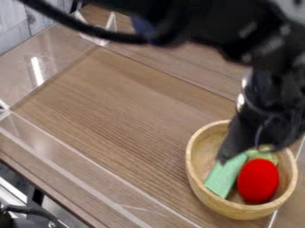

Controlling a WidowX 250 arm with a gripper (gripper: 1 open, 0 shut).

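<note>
A round wooden bowl (201, 160) sits at the right of the table, holding a red oval object (258, 182) and pale green pieces (223, 179). The black gripper (248, 134) hangs just above the bowl's back part, blurred; its fingers and whether anything is between them cannot be made out clearly.
The wooden table (107, 107) is clear at centre and left, with see-through plastic panels along its left and front edges. Dark arm parts and cables cross the top of the view. A dark piece of equipment sits at the lower left corner.
</note>
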